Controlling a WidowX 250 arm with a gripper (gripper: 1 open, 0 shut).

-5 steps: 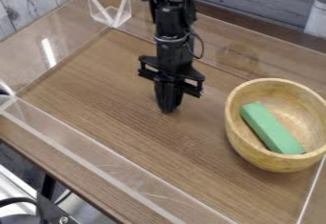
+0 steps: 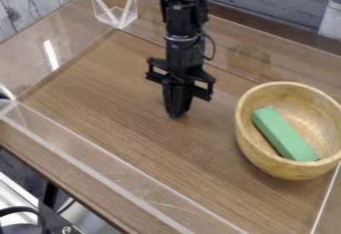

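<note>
My black gripper hangs low over the middle of the wooden tabletop, its fingertips pointing down at the wood. It is shut, with nothing visible between its fingers; whether the tips touch the surface is not clear. To its right stands a wooden bowl with a green block lying inside it.
Clear strips or panels run along the table's left and front edges. A clear angular piece is at the back left, and a white object at the back right. The tabletop left of and in front of the gripper is bare.
</note>
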